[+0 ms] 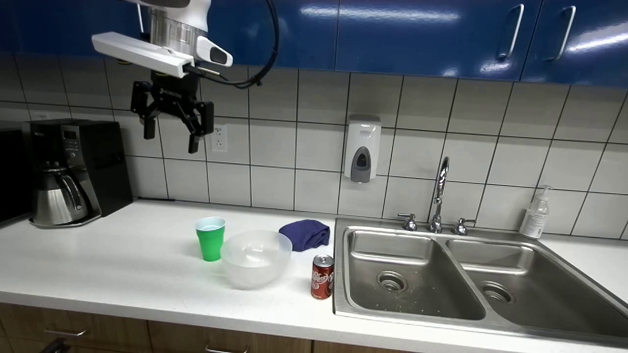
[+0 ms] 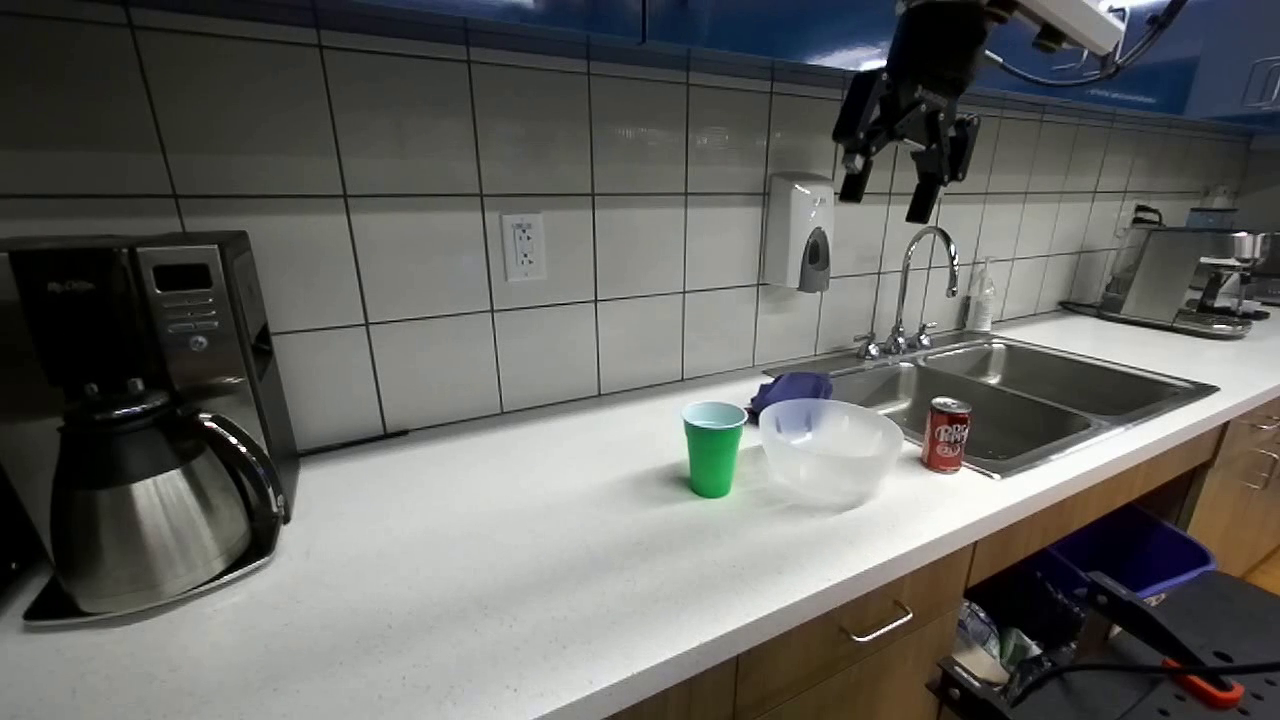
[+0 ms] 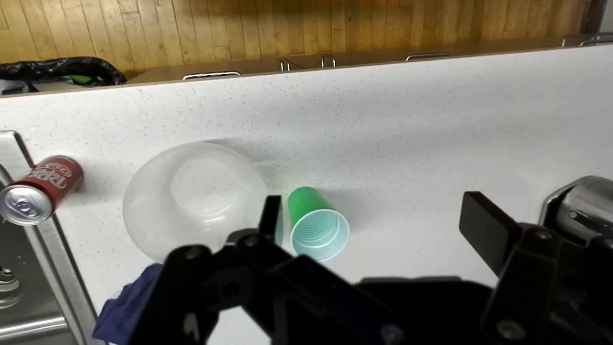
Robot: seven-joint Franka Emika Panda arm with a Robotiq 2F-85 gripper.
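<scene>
High over the counter, my gripper (image 1: 171,140) hangs open, its fingers wide apart and empty. Below it in the wrist view, a green cup (image 3: 307,202) with a pale inside stands upright, nearer the left finger (image 3: 270,215). Right beside the cup is a translucent bowl (image 1: 256,262), which looks empty. A red soda can (image 1: 322,277) stands upright by the sink's edge. Behind the bowl lies a crumpled dark blue cloth (image 1: 304,234); in the wrist view part of the cloth is hidden by the gripper.
A coffee maker (image 2: 216,312) with a steel carafe (image 2: 152,516) occupies the counter's left end. The double sink (image 1: 412,315) lies to the right, with a tall faucet (image 1: 440,188). A soap dispenser (image 1: 362,148) is on the tiled wall. Counter between coffee maker and cup is clear.
</scene>
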